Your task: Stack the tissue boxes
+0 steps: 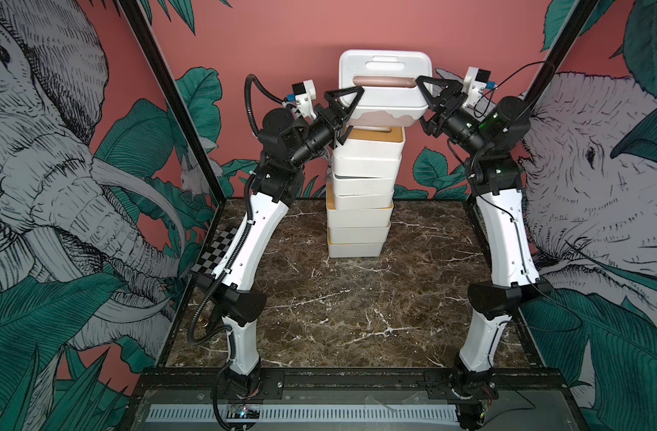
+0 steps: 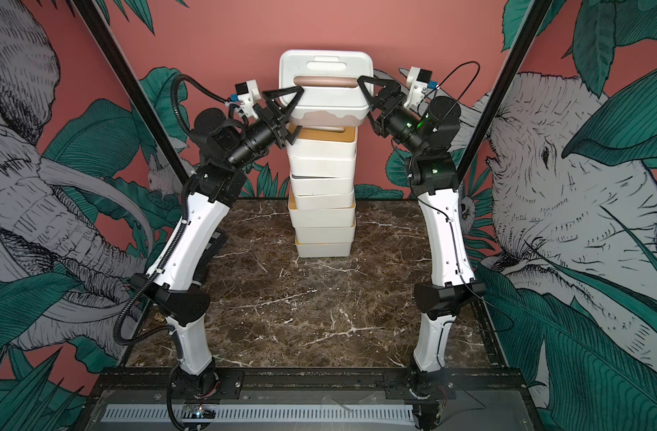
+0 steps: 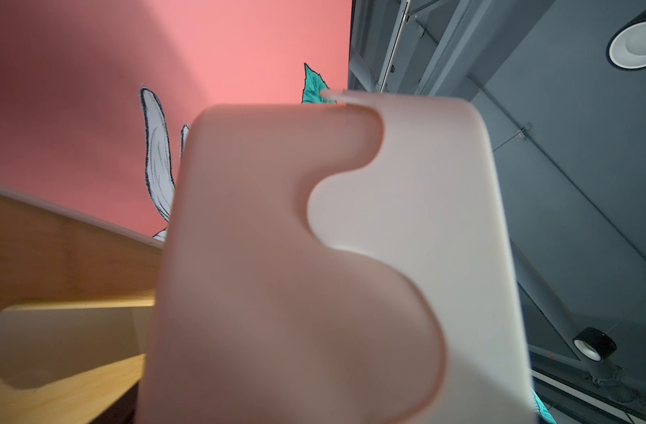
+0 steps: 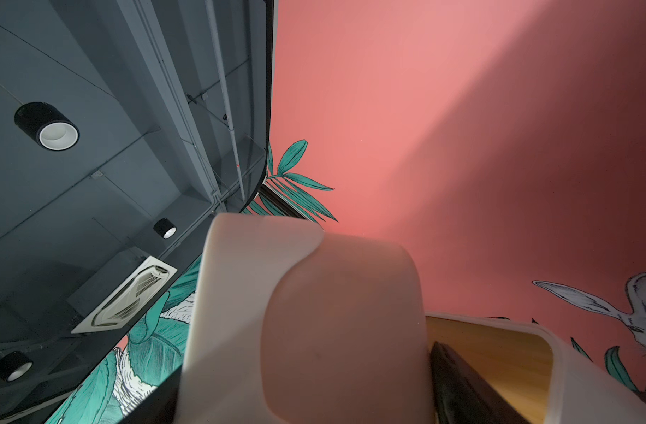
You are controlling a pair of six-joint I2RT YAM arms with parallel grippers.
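Observation:
A white tissue box (image 1: pixel 393 97) with a pink wavy pattern is off the stack, above its top box (image 1: pixel 375 146), leaving that box's wooden lid partly exposed. In the left wrist view its pink and white end face (image 3: pixel 337 268) fills the middle. My left gripper (image 1: pixel 352 112) is open wide, with the box's left end between its fingers. At the opposite end my right gripper (image 1: pixel 424 105) has its fingers on both sides of the box. The right wrist view shows dark fingers (image 4: pixel 471 385) close against the box end (image 4: pixel 337 332). The fingers' inner contact is largely hidden.
Several white tissue boxes with wooden lids form a tall, slightly uneven stack (image 2: pixel 323 197) below. Around it the dark marble table (image 1: pixel 328 316) is clear. A pink patterned wall stands close behind, and a checkered board (image 1: pixel 213 251) lies at the left.

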